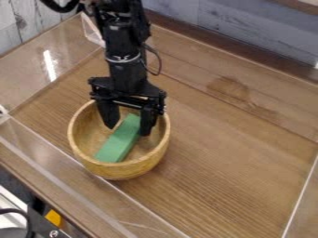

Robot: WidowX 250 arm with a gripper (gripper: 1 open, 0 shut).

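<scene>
A tan round bowl (87, 139) sits on the wooden table in the camera view's lower left half. In it lies a green oblong block (117, 143), tilted from lower left to upper right. My black gripper (126, 121) is over the bowl, its two fingers spread open and reaching down into it around the block's upper end. The block's top end is partly hidden by the gripper, and whether the fingers touch it is unclear.
The table (236, 139) is bare to the right and behind. A pale wall runs along the back, and the table's left edge has a clear panel, with cables at the lower left corner.
</scene>
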